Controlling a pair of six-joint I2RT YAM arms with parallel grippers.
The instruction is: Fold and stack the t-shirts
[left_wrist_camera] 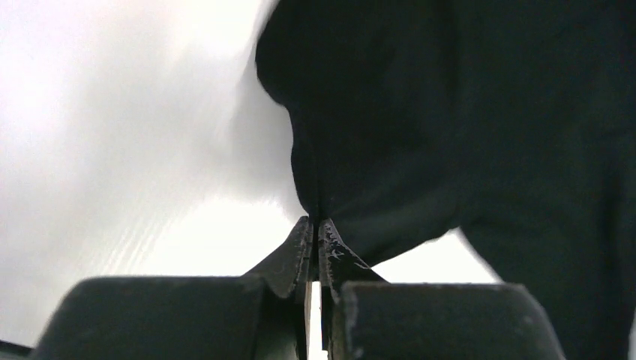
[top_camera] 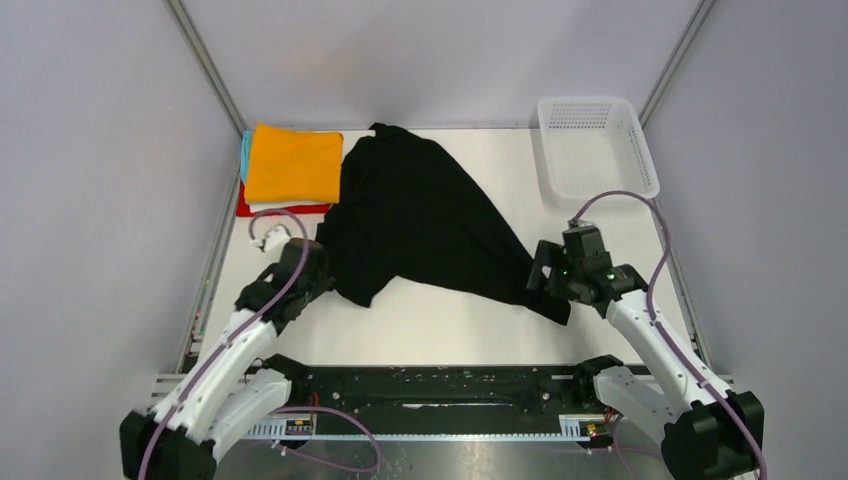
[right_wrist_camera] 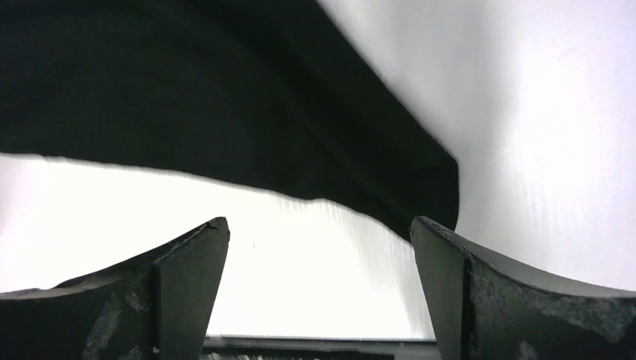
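Note:
A black t-shirt [top_camera: 420,210] lies spread and uneven over the middle of the table, narrowing to a point at the front right. My left gripper is shut on its front left edge, and the cloth rises from the table into the fingertips. The right gripper stands open above the shirt's right tip [right_wrist_camera: 420,187], with no cloth pinched between its fingers. At the back left lies a stack of folded shirts, an orange one [top_camera: 295,165] on top and a red one [top_camera: 243,207] below.
An empty white basket [top_camera: 648,165] stands at the back right. Bare white table [top_camera: 450,335] shows along the front, between the two arms. The folded stack sits close to the black shirt's left side.

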